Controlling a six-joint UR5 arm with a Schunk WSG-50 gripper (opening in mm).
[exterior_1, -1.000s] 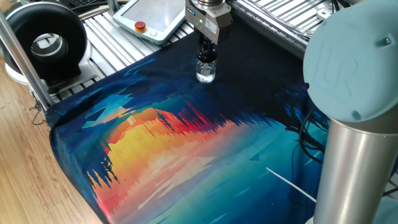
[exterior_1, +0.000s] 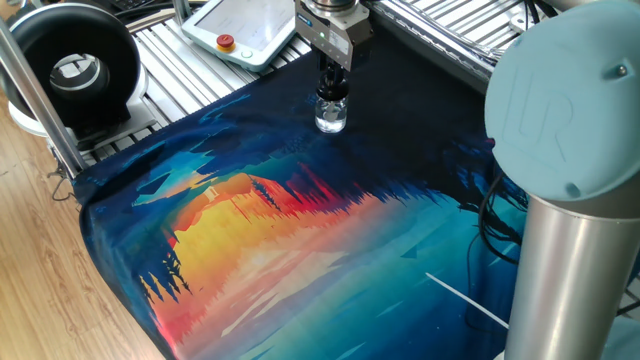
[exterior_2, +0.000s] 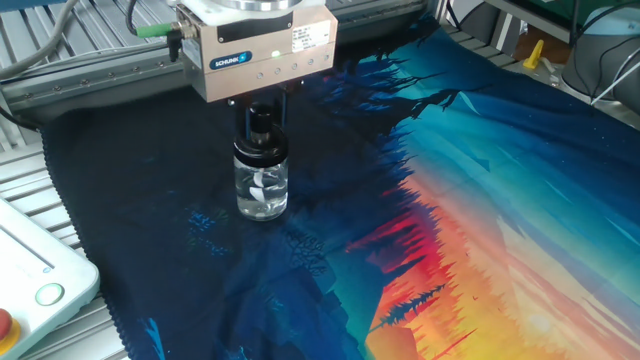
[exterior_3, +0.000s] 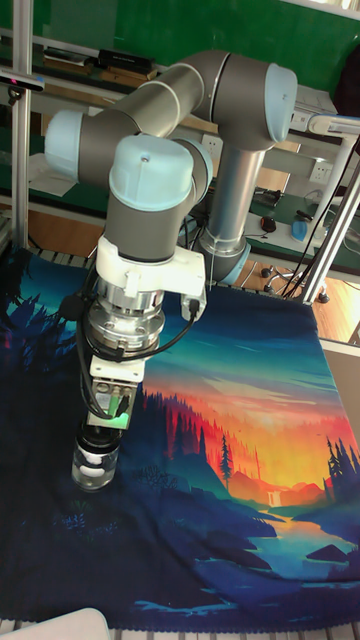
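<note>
A clear glass jar (exterior_2: 262, 192) with a black lid (exterior_2: 260, 152) and some white pieces inside stands upright on the dark part of the printed cloth (exterior_2: 130, 230). My gripper (exterior_2: 264, 115) points straight down over it, its dark fingers (exterior_2: 284, 108) on either side of the black knob on top of the lid. Black fingers against a black lid make it hard to see whether they touch the knob. In exterior view 1 the jar (exterior_1: 331, 114) is directly below the gripper body, near the cloth's back edge. Exterior view 3 shows the jar (exterior_3: 94, 467) at the cloth's left side.
A teach pendant (exterior_1: 240, 28) with a red stop button lies beyond the cloth, near the gripper. A black round object (exterior_1: 75, 75) sits at the table's left corner. The arm's own base column (exterior_1: 565, 280) rises at the right. The cloth's sunset area is bare.
The arm and gripper body have shifted very slightly, drifting a little left in exterior view 1. The jar stands in the same place.
</note>
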